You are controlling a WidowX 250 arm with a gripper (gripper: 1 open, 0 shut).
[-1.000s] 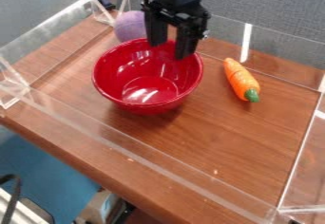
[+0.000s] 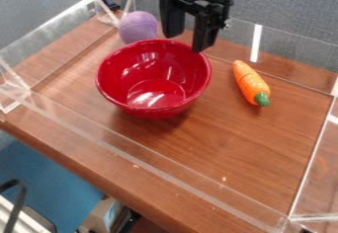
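A red bowl (image 2: 153, 91) stands on the wooden table toward the left of centre. My black gripper (image 2: 188, 25) hangs above the bowl's back rim, its two fingers apart with nothing visible between them. To the right of the bowl lies an orange toy carrot (image 2: 248, 81) with its green end toward the front. A purple round object (image 2: 137, 26) sits behind the bowl at the back left.
Clear plastic walls border the wooden table (image 2: 199, 168), whose front area is bare. A blue floor and some hardware show beyond the lower left edge.
My gripper has risen from close over the bowl's back to a higher spot. The bowl, carrot and purple object look unmoved.
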